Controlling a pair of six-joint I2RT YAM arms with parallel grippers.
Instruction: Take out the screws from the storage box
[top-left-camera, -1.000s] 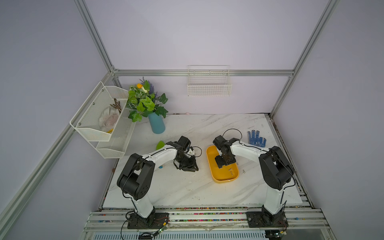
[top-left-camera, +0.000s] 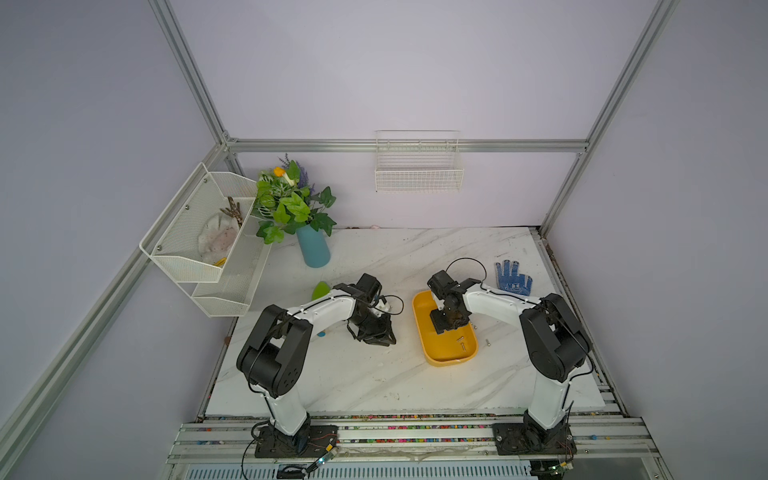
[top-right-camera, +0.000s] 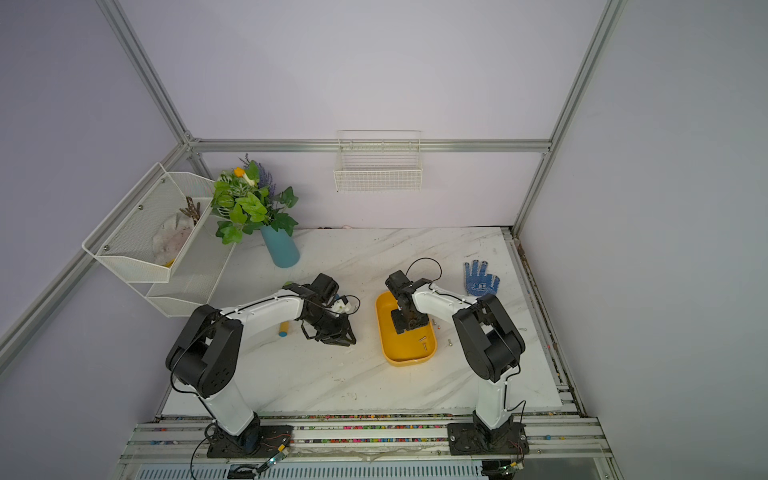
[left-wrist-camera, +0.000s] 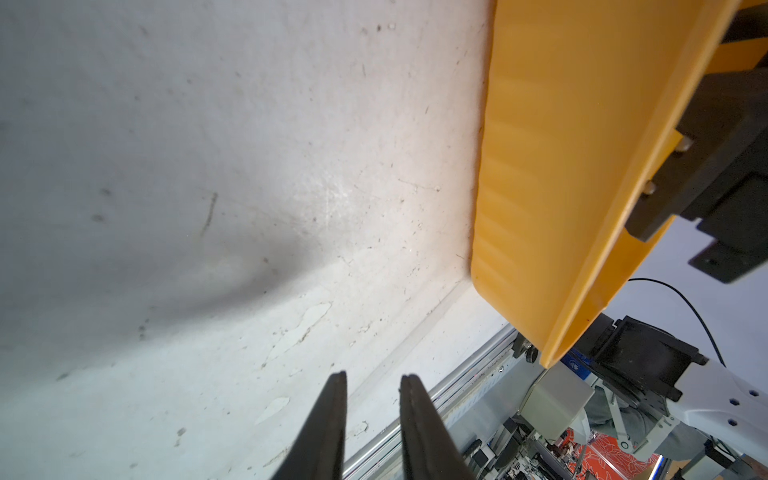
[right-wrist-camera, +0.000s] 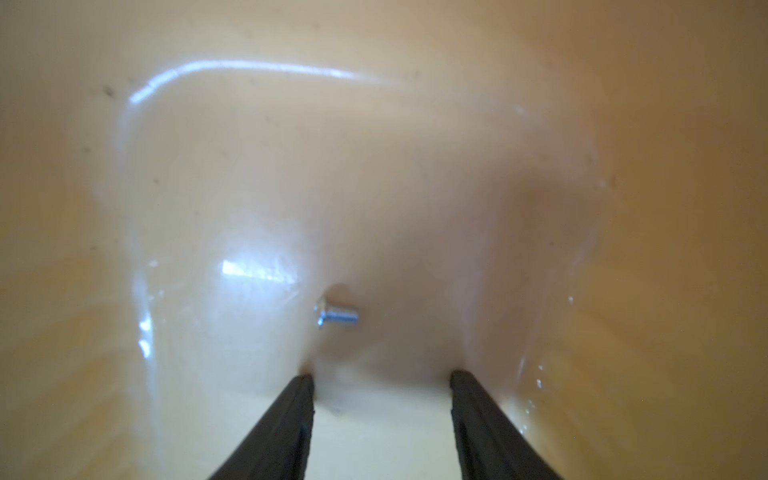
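Observation:
The yellow storage box (top-left-camera: 444, 349) sits right of centre on the table. My right gripper is down inside it with fingers open and empty, a silver screw (right-wrist-camera: 336, 314) lying on the box floor just beyond them, left of the gap. Another small metal piece (top-left-camera: 461, 342) lies toward the box's near end. Outside the box's left wall, my left gripper is low over the bare table, its fingers part open with nothing visible between them.
Small metal pieces (top-left-camera: 488, 343) lie right of the box. A blue glove (top-left-camera: 513, 280) is at the back right, a vase of flowers (top-left-camera: 314, 249) at the back left beside a wall-mounted mesh rack (top-left-camera: 184, 264). The front of the table is clear.
Both arms have shifted very slightly; otherwise the scene looks the same as a moment ago.

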